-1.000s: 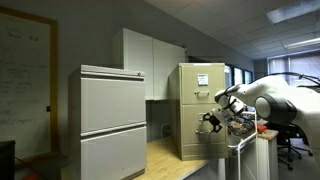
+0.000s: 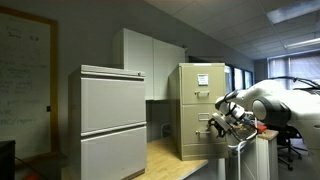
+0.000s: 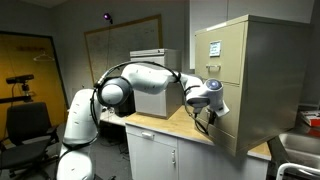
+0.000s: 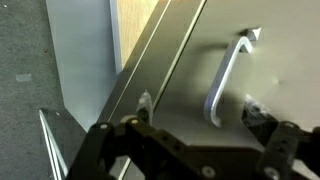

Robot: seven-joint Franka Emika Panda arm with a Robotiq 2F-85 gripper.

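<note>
A tan filing cabinet (image 2: 189, 115) with stacked drawers stands right of centre in exterior view 1, and in exterior view 2 its drawer front (image 3: 222, 66) shows behind the arm. My gripper is open in front of one drawer face. In the wrist view a bright metal handle (image 4: 221, 80) lies between the spread fingers, nearer the right one, and no grip on it shows. From exterior view 1 the gripper (image 2: 220, 130) appears by a lower drawer, at its right part. All drawers look closed.
A grey two-drawer cabinet (image 2: 112, 115) stands to the left on the wooden counter (image 2: 165, 158). White wall cupboards (image 2: 150, 62) hang behind. A sink (image 3: 298, 158) lies beyond the tan cabinet, at the right in exterior view 2.
In exterior view 1 my gripper has shifted slightly right and down along the front of the tan cabinet. The cabinet and its drawers look unchanged.
</note>
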